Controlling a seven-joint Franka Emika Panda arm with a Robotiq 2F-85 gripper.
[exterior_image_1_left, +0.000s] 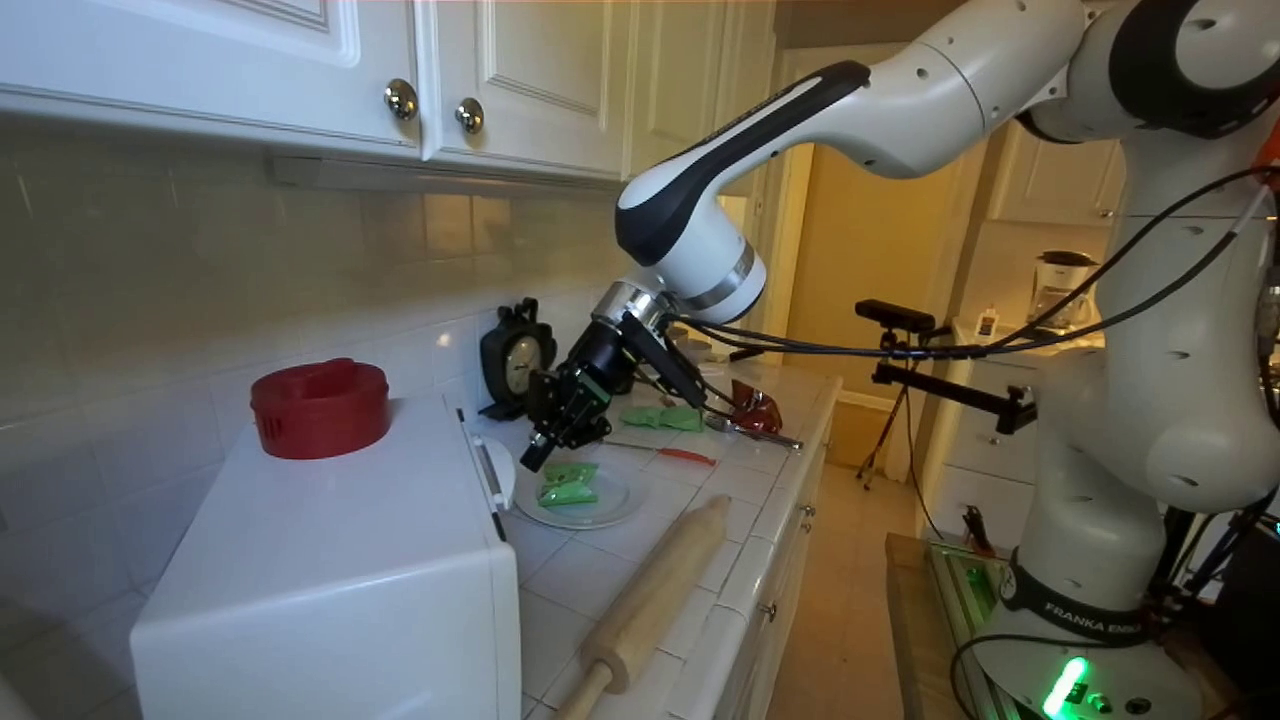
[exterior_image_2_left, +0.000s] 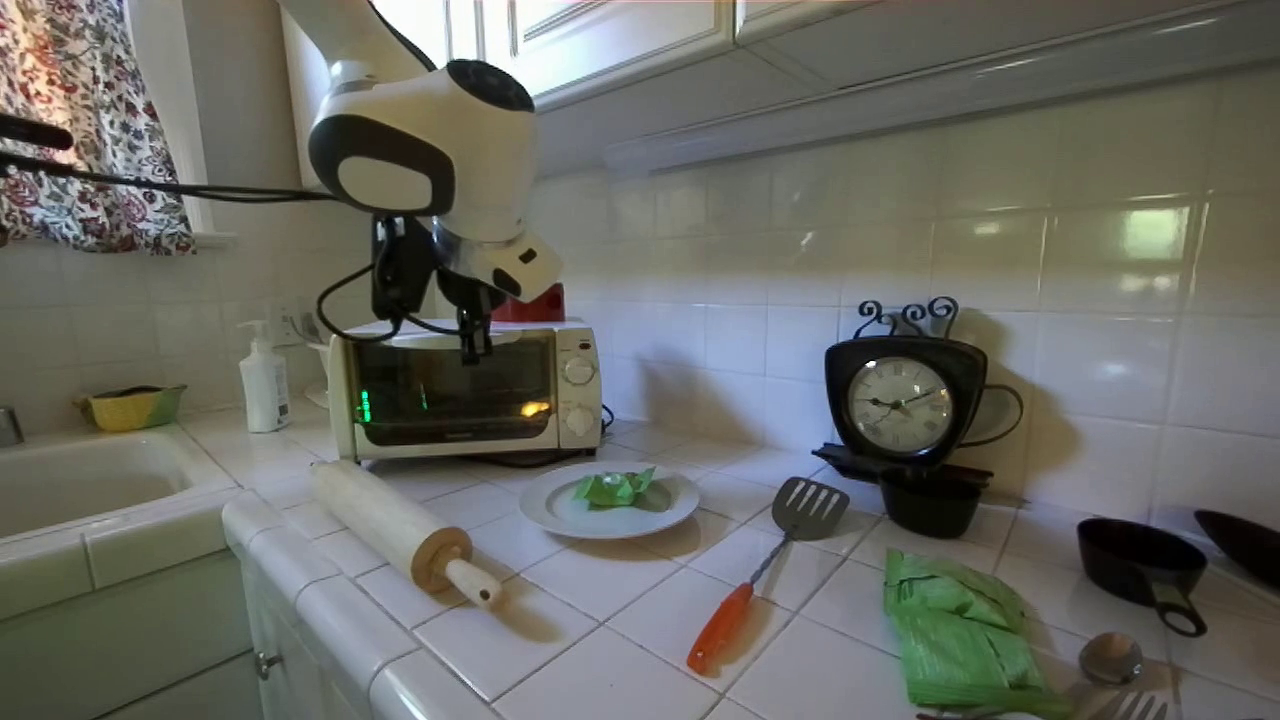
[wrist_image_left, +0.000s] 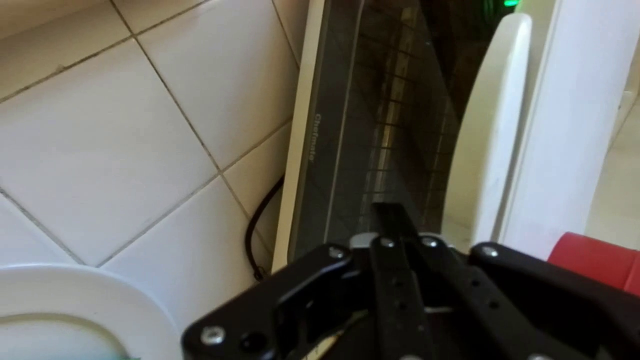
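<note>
A toaster oven (exterior_image_2_left: 456, 390) stands against the tiled wall, its glass door upright and closed. Its pale curved handle (wrist_image_left: 489, 129) runs along the door's top edge in the wrist view. My gripper is shut with nothing between its fingers, over the dark glass and to the left of the handle. In the first exterior view the gripper (exterior_image_1_left: 534, 456) hangs in front of the oven, near the plate. The handle is outside the fingers.
A plate (exterior_image_2_left: 564, 518) with a green packet (exterior_image_2_left: 614, 487) sits before the oven. The rolling pin (exterior_image_1_left: 654, 594) lies along the counter edge. A red container (exterior_image_1_left: 320, 410) rests on the oven top. Spatula (exterior_image_2_left: 810, 510), clock (exterior_image_2_left: 902, 402) and green bag (exterior_image_2_left: 960, 630) lie farther along.
</note>
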